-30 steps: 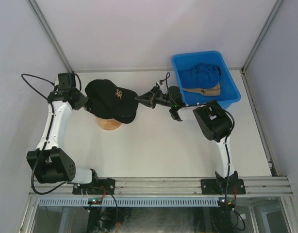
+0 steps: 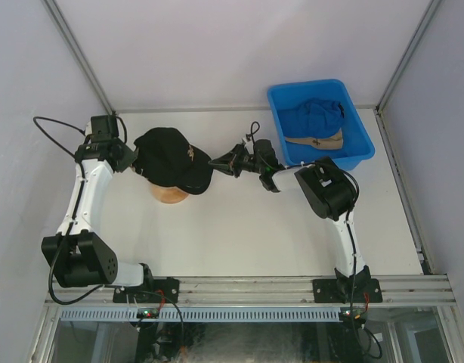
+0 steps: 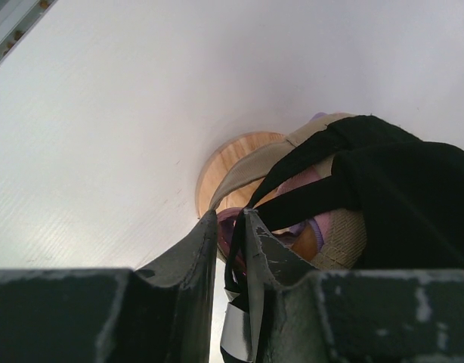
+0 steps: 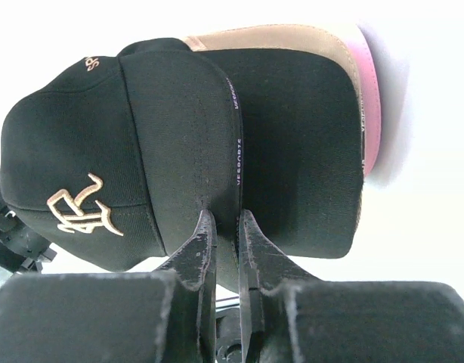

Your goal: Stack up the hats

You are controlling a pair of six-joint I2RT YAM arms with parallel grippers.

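Note:
A black cap (image 2: 165, 159) with a gold emblem sits at the left of the table, held over a round wooden stand (image 2: 170, 194). Below it, in the right wrist view, show the edges of a tan cap brim (image 4: 292, 35) and a pink brim (image 4: 372, 98). My left gripper is shut on the black cap's back strap (image 3: 311, 204). At the edge of the black brim is my right gripper, its fingers close together; whether they grip it does not show clearly.
A blue bin (image 2: 360, 157) stands at the back right with a blue cap (image 2: 313, 117) with a tan brim inside. My right forearm passes over its front edge. The front middle of the white table (image 2: 224, 234) is clear.
My right gripper has moved slightly left, up to the brim. The black cap's crown has shifted a little toward the front and its emblem has turned. The left arm has hardly moved.

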